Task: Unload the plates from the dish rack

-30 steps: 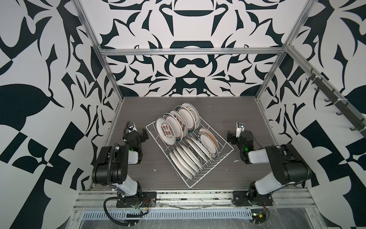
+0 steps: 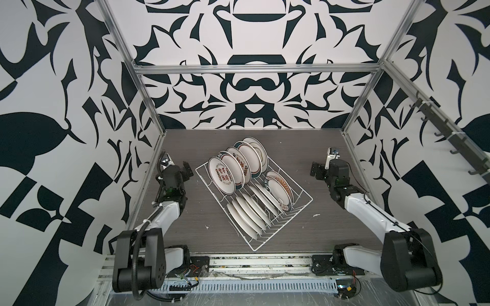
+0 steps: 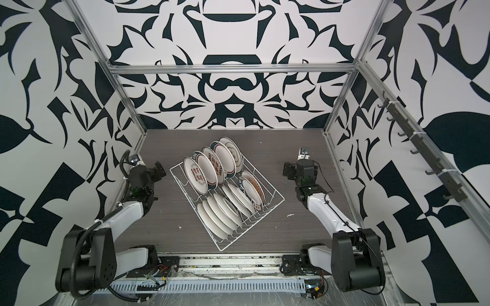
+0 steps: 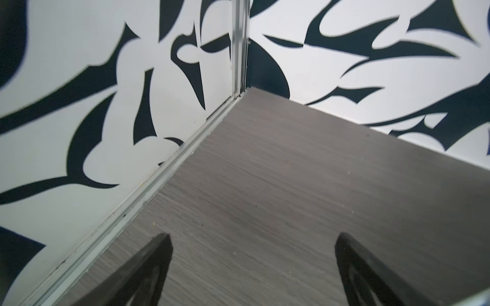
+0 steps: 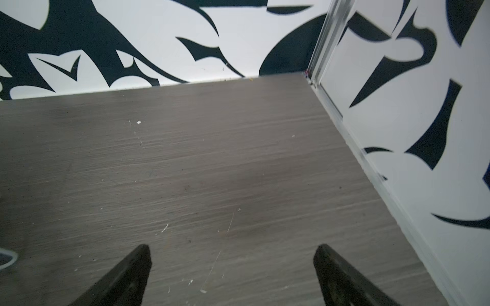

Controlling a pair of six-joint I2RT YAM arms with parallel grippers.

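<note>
A white wire dish rack [image 2: 294, 214] stands at an angle in the middle of the table. Large patterned plates [image 2: 221, 175] lean in its far-left row. White plates [image 2: 241, 220] and smaller patterned plates [image 2: 278, 194] fill the near-right row. To the rack's left, my left gripper [image 2: 188, 170] is held apart from it; its fingers [image 4: 153, 265] are spread wide over bare table in the left wrist view. My right gripper [image 2: 314, 170] hangs clear on the rack's right, open and empty, with its fingers [image 5: 133, 267] far apart in the right wrist view.
Bare brown table [image 2: 301, 148] lies on both sides of the rack and behind it. Patterned walls [image 2: 76, 153] enclose the table left, right and back. A rail with hooks [image 2: 449, 131] runs along the right wall.
Both arms have stretched outward and forward from their folded pose. The left gripper has shifted slightly left, the right one slightly right and farther back. Rack and plates have stayed put.
</note>
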